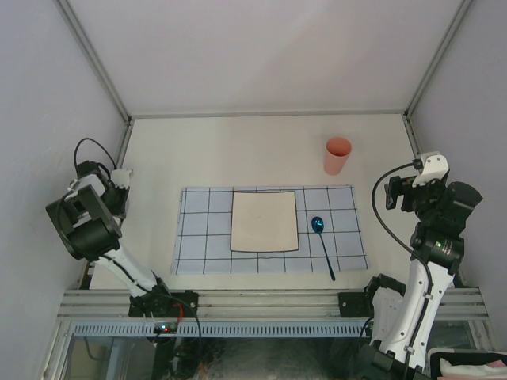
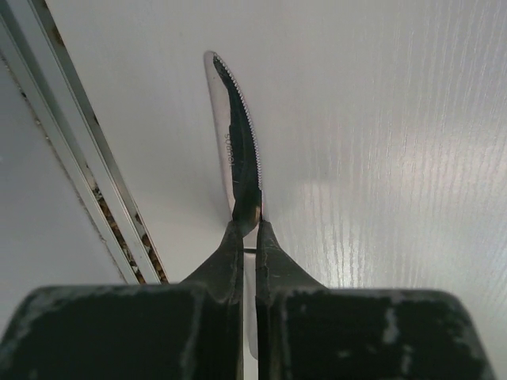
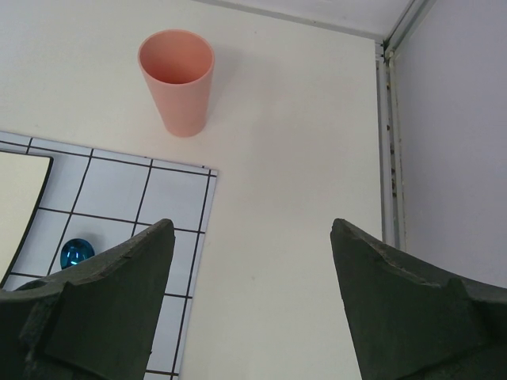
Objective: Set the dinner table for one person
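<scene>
In the left wrist view a serrated knife (image 2: 244,150), its shiny blade partly dark, points away along the side rail. My left gripper is shut over its middle; part of the knife shows below and behind the fingers, and I cannot tell whether they grip it. My right gripper stands open and empty at the right of the table. A cream square plate (image 1: 264,222) rests mid-way on the white gridded placemat (image 1: 204,229). To its right lies a blue spoon (image 1: 318,226), handle toward the front. A pink cup (image 1: 337,156) stands upright behind the placemat's right part.
Metal rails (image 1: 269,114) and walls bound the white table. Bare surface stretches behind the placemat, left of the cup, and between the placemat and the right wall (image 3: 459,158). A bin (image 1: 471,364) sits outside the front right corner.
</scene>
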